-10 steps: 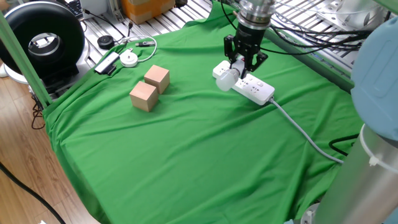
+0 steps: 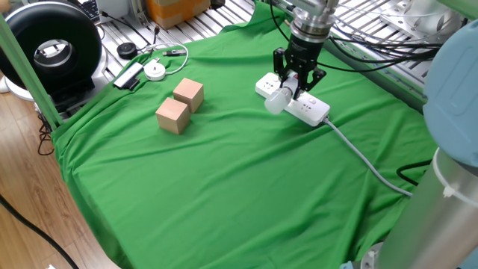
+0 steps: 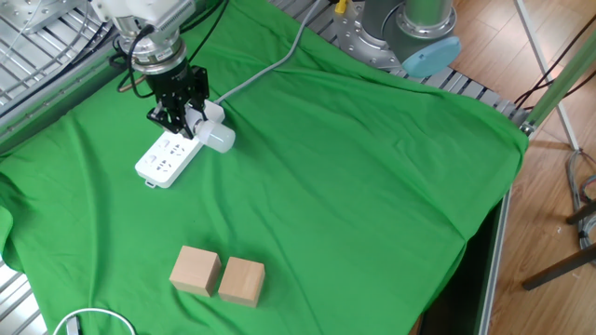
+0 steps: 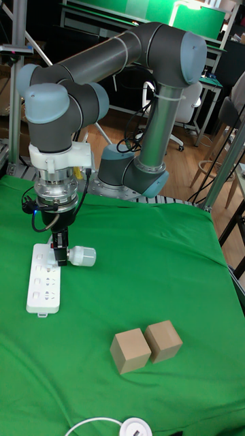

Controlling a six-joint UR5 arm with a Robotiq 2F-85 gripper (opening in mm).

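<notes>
A white bulb-shaped lamp (image 2: pixel 278 101) lies sideways in my gripper (image 2: pixel 293 84), which is shut on its narrow end. In exterior view 2 the rounded end of the lamp (image 3: pixel 218 138) points away from the fingers over the green cloth. The white power strip (image 2: pixel 311 110) lies flat directly beneath the gripper, its sockets facing up. Seen in exterior view 3, the gripper (image 4: pixel 62 255) is at the right side of the strip (image 4: pixel 42 292), towards its far end. Whether the lamp's base touches a socket is hidden by the fingers.
Two wooden cubes (image 2: pixel 173 116) (image 2: pixel 189 94) sit close together on the cloth. A grey cord (image 2: pixel 366 161) runs from the strip to the table edge. A white cable with a round puck (image 2: pixel 154 70) lies at one corner. The cloth's middle is clear.
My gripper has moved down and slightly right in exterior view 1, carrying the lamp closer to the power strip. The cubes and strip have stayed in place.
</notes>
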